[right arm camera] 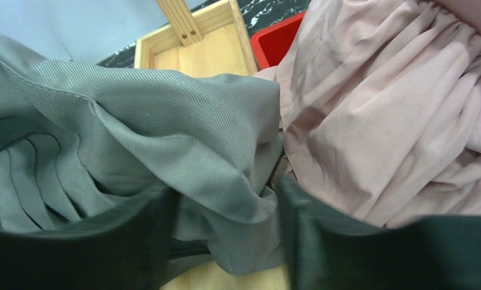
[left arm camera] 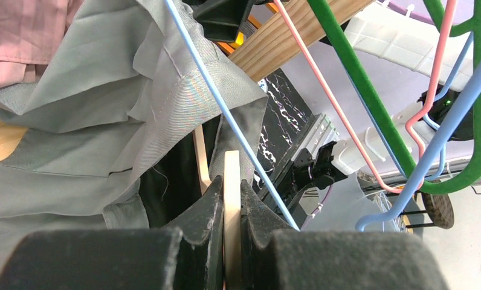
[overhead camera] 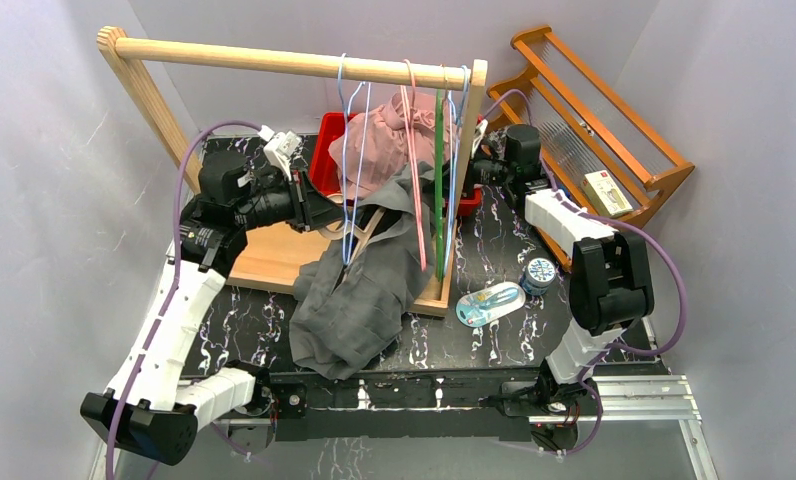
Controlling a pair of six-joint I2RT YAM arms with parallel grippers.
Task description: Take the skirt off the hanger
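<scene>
The grey skirt [overhead camera: 359, 310] hangs off a beige hanger [overhead camera: 369, 232], its lower part draped toward the table's front. In the left wrist view my left gripper is shut on the hanger's beige bar [left arm camera: 232, 172]. Another stretch of the hanger runs into the skirt's opening [left arm camera: 180, 172]. My right gripper reaches in behind the rack's right post, mostly hidden from above. In its wrist view the right gripper stands part open, its blurred fingers [right arm camera: 156, 223] on either side of a fold of the skirt [right arm camera: 226, 175].
Blue, pink and green hangers [overhead camera: 439, 190] dangle from the wooden rack [overhead camera: 274, 60], close to the skirt. Pink cloth [overhead camera: 389, 140] fills a red bin [overhead camera: 326, 150] behind. To the right are a jar [overhead camera: 538, 275], a blister pack [overhead camera: 490, 304] and a wooden shelf [overhead camera: 614, 120].
</scene>
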